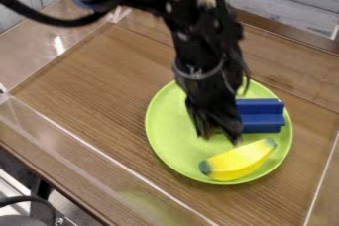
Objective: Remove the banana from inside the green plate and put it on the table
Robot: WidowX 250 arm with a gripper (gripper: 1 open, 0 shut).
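Observation:
The yellow banana point(241, 160) lies on the front part of the green plate point(167, 131), its bluish-grey end toward the left. My black gripper point(217, 133) is over the middle of the plate, behind the banana and apart from it. Its fingertips point down close to the plate surface. The dark fingers overlap in this view, so how far apart they stand is unclear. Part of the plate is hidden behind the gripper.
A blue block point(263, 116) sits on the plate's right side, close to my gripper. Bare wooden table point(93, 101) stretches out left of the plate. A clear low panel point(93, 161) runs along the front left edge.

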